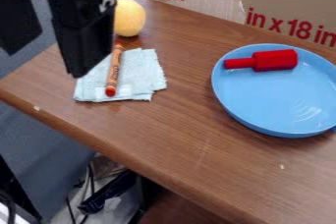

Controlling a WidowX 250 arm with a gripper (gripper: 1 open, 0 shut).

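My black gripper (82, 41) fills the upper left of the view, large and close to the camera, above the table's left part; its fingers are dark and partly cropped, so their opening is unclear. A yellow oval object (130, 17) stands at the back, partly behind it. An orange stick (113, 71) lies on a folded pale blue cloth (138, 77). At right, a red roller-like object (273, 59) lies in a blue plate (269, 110).
The wooden table (210, 179) is clear in the middle and front. A cardboard box (282, 7) stands behind it. Cables and dark equipment lie below the left edge.
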